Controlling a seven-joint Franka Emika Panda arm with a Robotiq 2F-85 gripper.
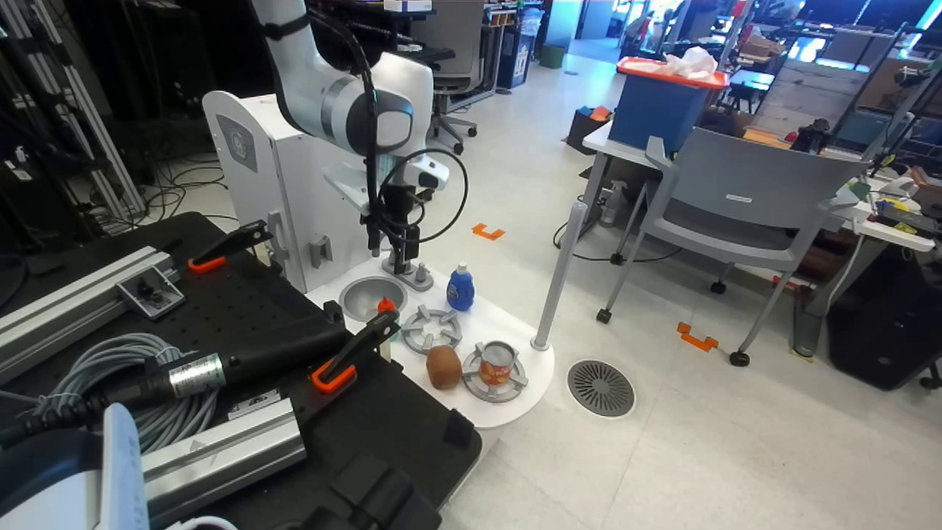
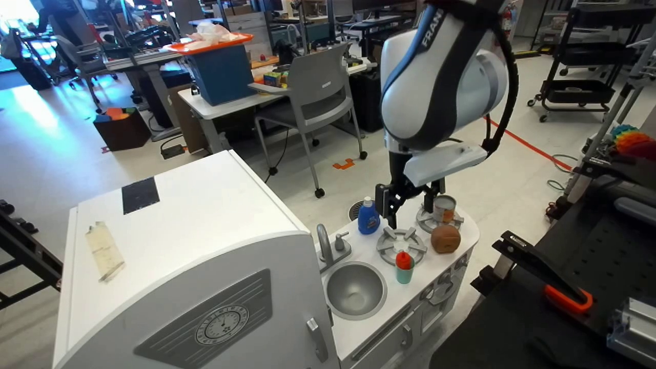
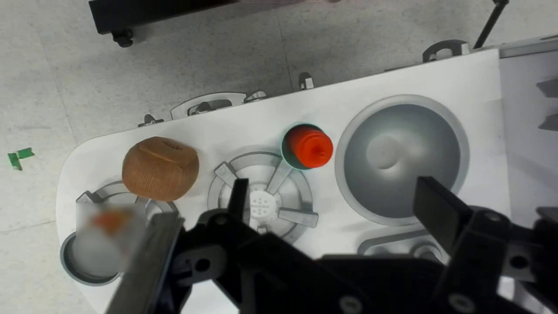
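My gripper is open above the toy kitchen counter, its fingers wide apart and nothing between them. Below it in the wrist view are a grey burner, a teal cup with a red bottle standing inside, and the sink bowl. A brown loaf-like object lies by the far burner. On that burner rests a can with an orange label. The blue bottle stands upright at the counter's back edge; I cannot make it out in the wrist view.
A grey faucet rises behind the sink. The tall white cabinet closes off one end of the counter, and a grey post stands at the other. A black table with clamps and cable runs along the front.
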